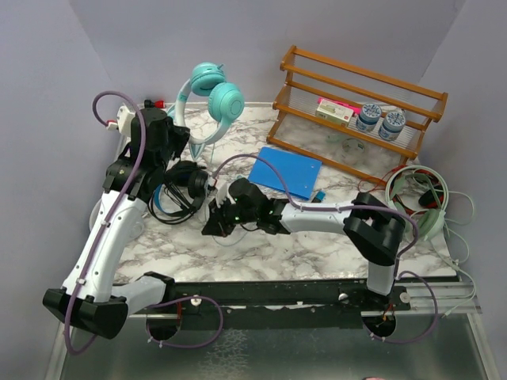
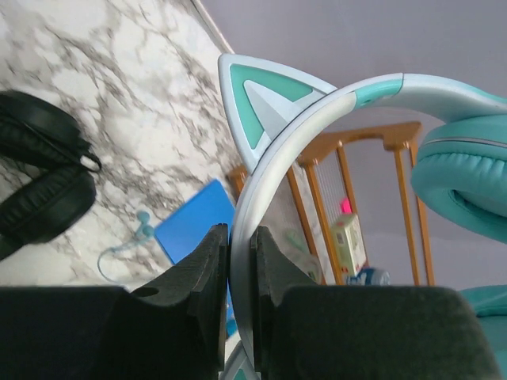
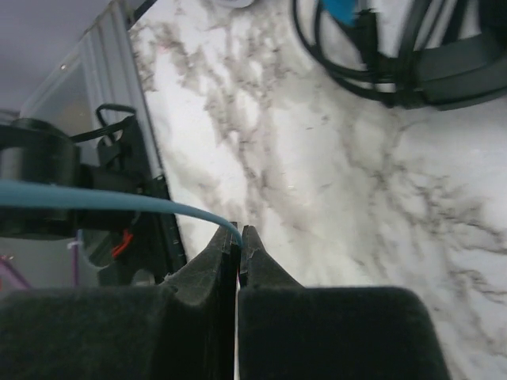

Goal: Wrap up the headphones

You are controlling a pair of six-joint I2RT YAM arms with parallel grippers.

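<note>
The mint and white cat-ear headphones point(image 1: 225, 103) are raised at the back left in the top view, their band point(image 2: 268, 170) held in my shut left gripper. A thin pale blue cable point(image 3: 135, 202) runs down to my right gripper, which is shut low over the marble, right at the cable; whether it grips it is hard to tell. Black headphones point(image 1: 186, 191) with coiled wires lie on the table between the grippers.
A blue board point(image 1: 285, 170) lies in the middle, a wooden rack point(image 1: 360, 79) with jars behind it. Green-white coiled cables point(image 1: 432, 218) sit at the right. The front middle table is mostly clear.
</note>
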